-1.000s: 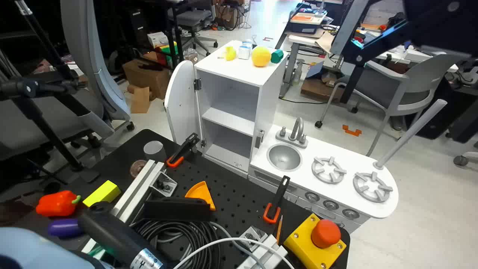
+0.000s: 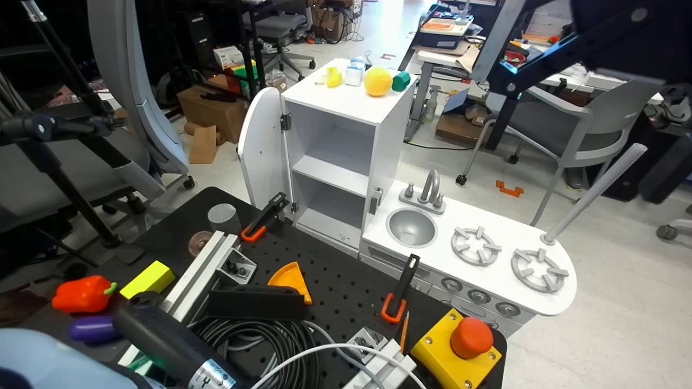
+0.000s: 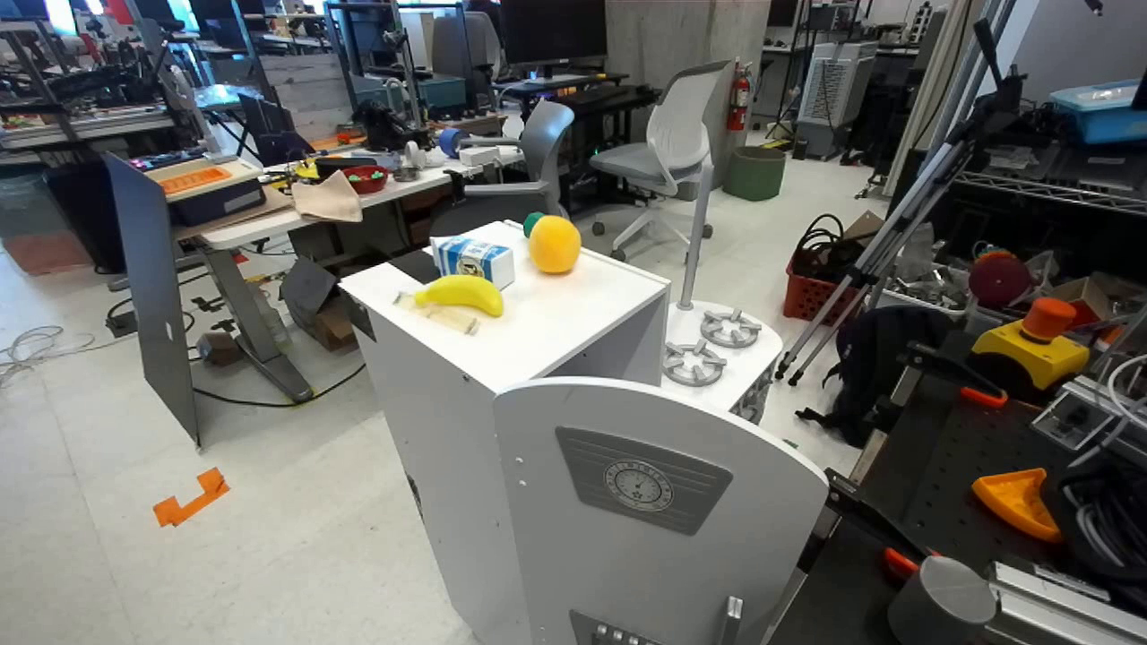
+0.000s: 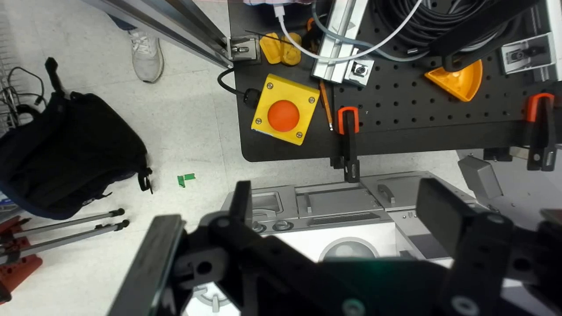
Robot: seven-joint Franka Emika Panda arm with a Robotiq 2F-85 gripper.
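Wide apart in the wrist view stand the two black fingers of my gripper, open with nothing between them. Dark parts of the gripper and arm (image 2: 610, 39) fill the upper right of exterior view 1, high above the toy kitchen counter (image 2: 447, 223). On top of the white cabinet (image 2: 331, 113) are a yellow banana (image 3: 460, 294), a blue-and-white carton (image 3: 473, 259), an orange (image 3: 555, 244) and a green object (image 2: 400, 81). The cabinet door (image 2: 263, 146) hangs open, and the shelves that show are empty.
Beside the toy kitchen is a black table with a yellow box and red button (image 2: 457, 347), orange clamps (image 2: 393, 304), cables (image 2: 259, 340), a red pepper (image 2: 84, 294) and a purple eggplant (image 2: 94, 329). A grey post (image 2: 593, 194) rises from the counter. The sink (image 2: 412, 227) is empty.
In exterior view 1 the gripper has shifted slightly left and a little down. The cabinet, its door and the objects on top have not moved.
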